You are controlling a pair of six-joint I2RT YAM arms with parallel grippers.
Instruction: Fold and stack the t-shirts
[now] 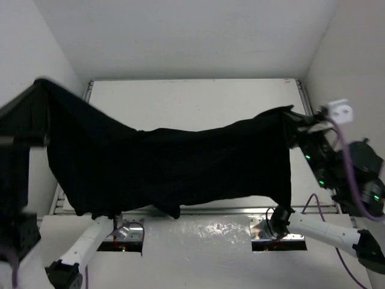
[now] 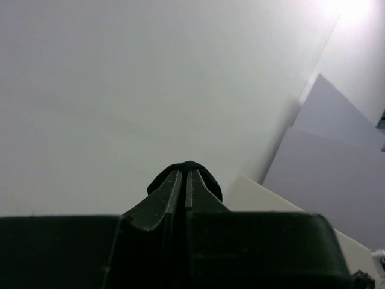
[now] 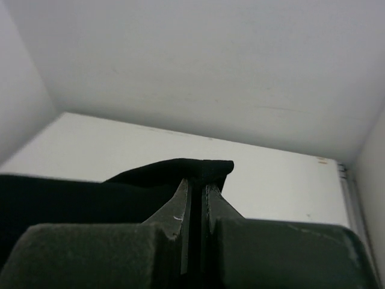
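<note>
A black t-shirt (image 1: 174, 168) hangs stretched in the air between my two grippers, covering much of the table in the top view. My left gripper is shut on a small bunch of the cloth at the upper left; in the top view it is blurred at the left edge. My right gripper is shut on the shirt's other upper end, at the right in the top view, with cloth folded over its fingertips. The cloth's lower edge hangs near the table's front.
The white table (image 1: 192, 102) shows bare behind the shirt. Walls stand at the back and both sides, and a metal rail (image 1: 198, 211) runs along the front edge.
</note>
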